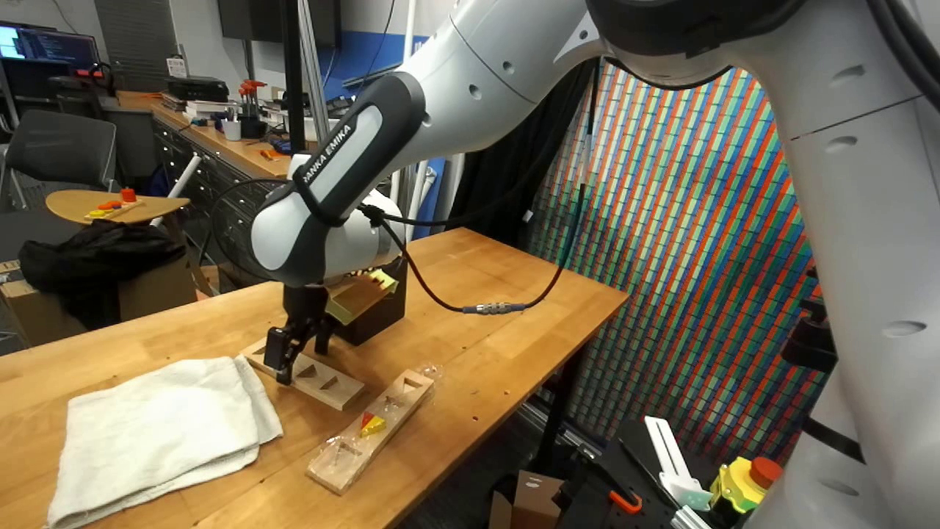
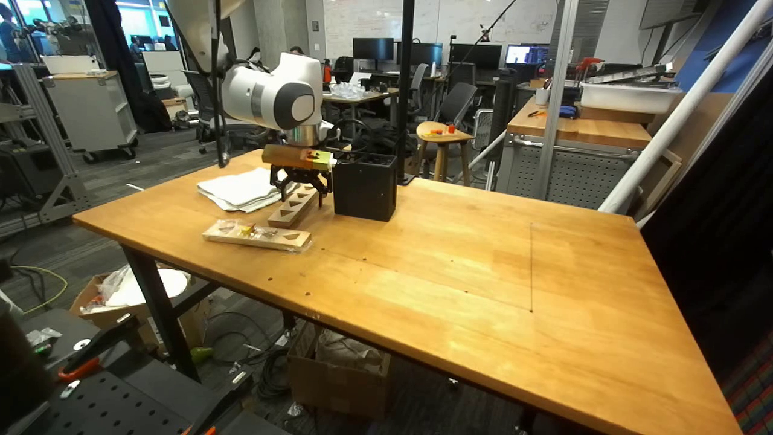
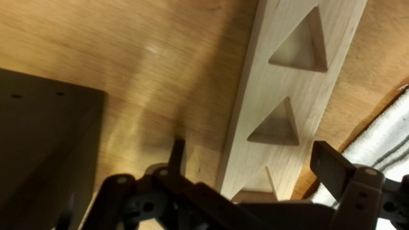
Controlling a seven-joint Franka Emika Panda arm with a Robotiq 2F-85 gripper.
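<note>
A pale wooden board (image 3: 264, 115) with triangular recesses lies flat on the table, several recesses in view and all of those empty. My gripper is open, its two fingers set apart on either side of this board, one toward the black box and the other toward the cloth. Nothing sits between them but the board below. Exterior view 1 shows the gripper (image 1: 301, 355) low over the board's far part. A second wooden board (image 1: 339, 458) lies nearer the table's front edge, partly in clear wrap, carrying a small red and yellow piece (image 1: 371, 425).
A black box (image 2: 365, 187) stands close beside the gripper. On the other side lies a folded white cloth (image 1: 163, 427), near the first board. Much of the table (image 2: 493, 254) to the right in exterior view 2 is bare.
</note>
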